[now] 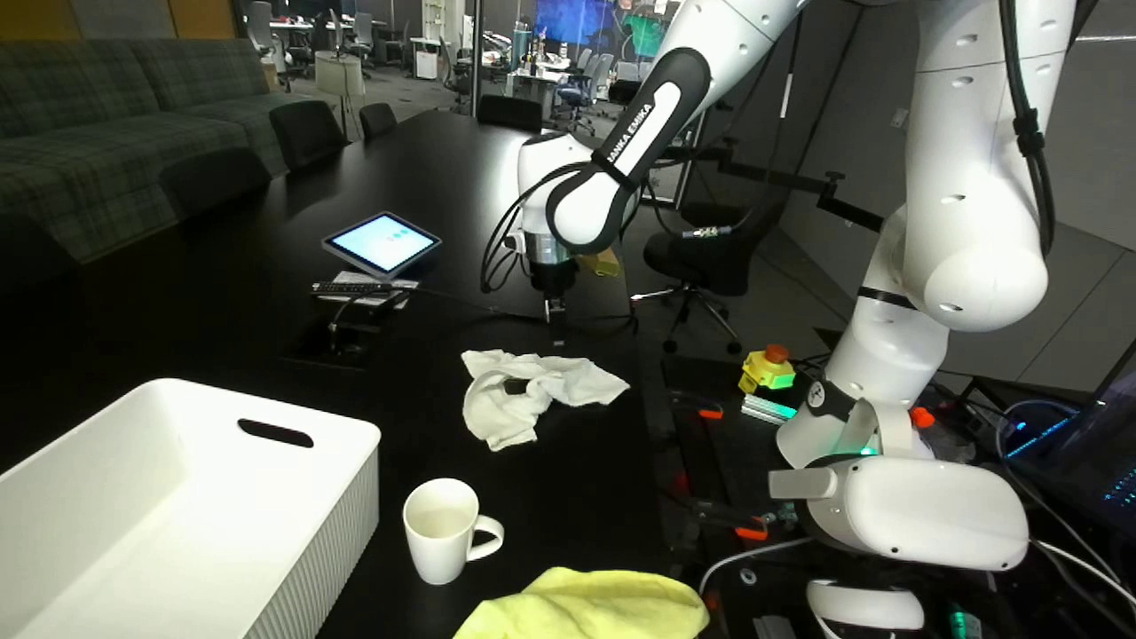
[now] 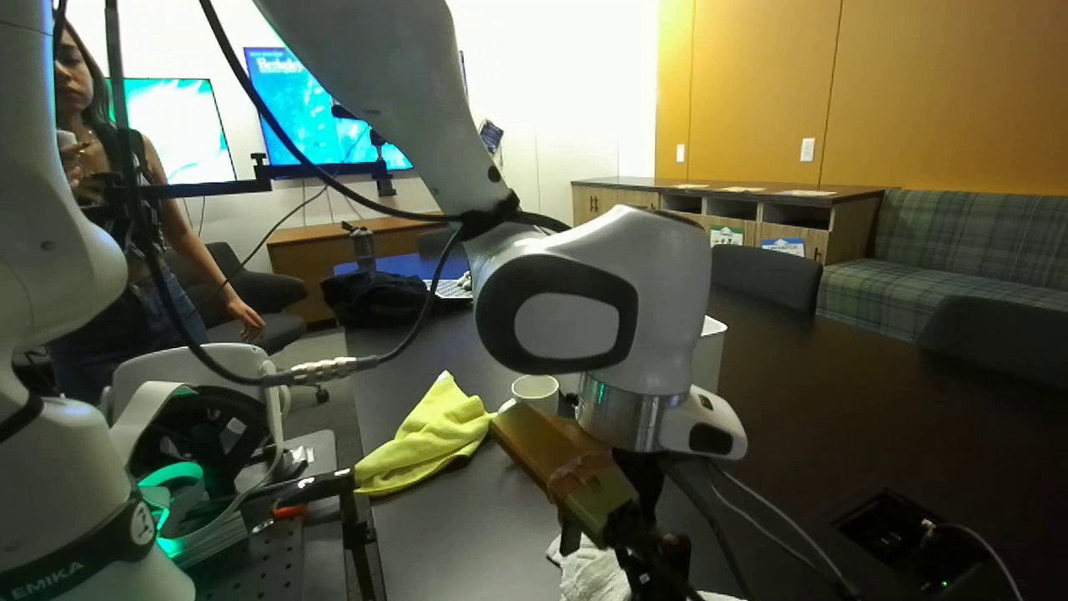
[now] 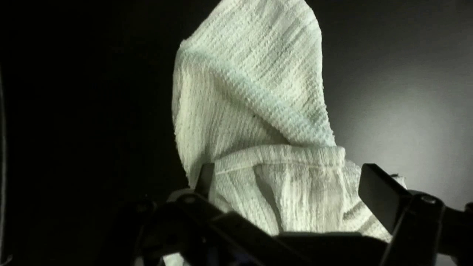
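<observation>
A crumpled white cloth [image 1: 522,389] lies on the dark table, with one end spread out and a dark gap in its folds. Above its far side, clear of the fabric, hangs my gripper [image 1: 556,332]. From the wrist, the cloth [image 3: 252,88] runs up the middle of the view, folded over itself, with a hemmed edge across it. My gripper is open there, its two fingers wide apart on either side of the cloth's lower part, and holds nothing. The arm hides most of the cloth in exterior view 2.
Nearer the camera stand a white mug [image 1: 439,529] and a large white bin [image 1: 330,522]. A yellow cloth [image 1: 586,609] lies at the table's near edge. Beyond the white cloth are a tablet [image 1: 383,244] and a remote [image 1: 351,288]. A person [image 2: 130,190] stands behind the robot.
</observation>
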